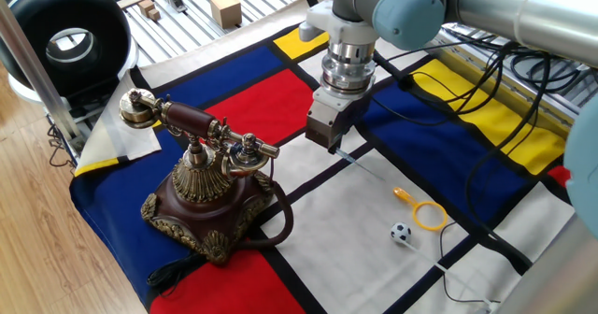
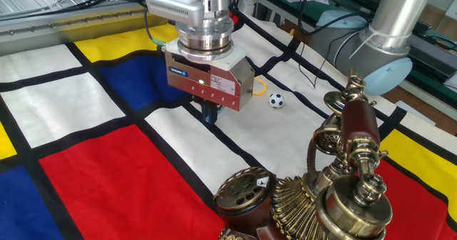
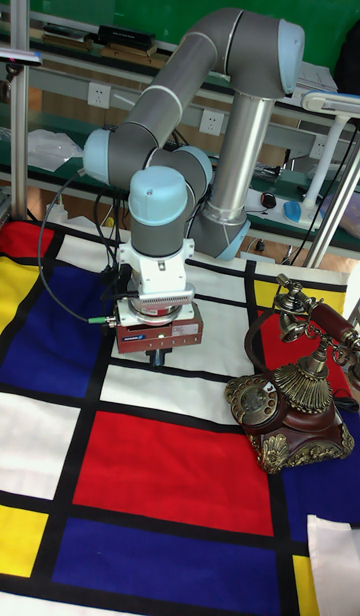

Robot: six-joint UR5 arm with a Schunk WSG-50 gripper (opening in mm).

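Observation:
My gripper points down over the white part of the patterned cloth. A thin rod-like tool, pale at its near end and narrowing to a point, extends from beside the fingertips; whether they grip it cannot be made out. In exterior view 2 the dark fingers show under the reddish gripper body, their gap hidden. A yellow ring with a handle, like a magnifying glass, lies right of the tool. Near it is a small black-and-white ball, seemingly on a white stick.
An ornate antique-style telephone stands left of the gripper, its cord curling toward the white panel. Black cables hang at the right. Small boxes sit on the slatted surface behind. The red panel of cloth is clear.

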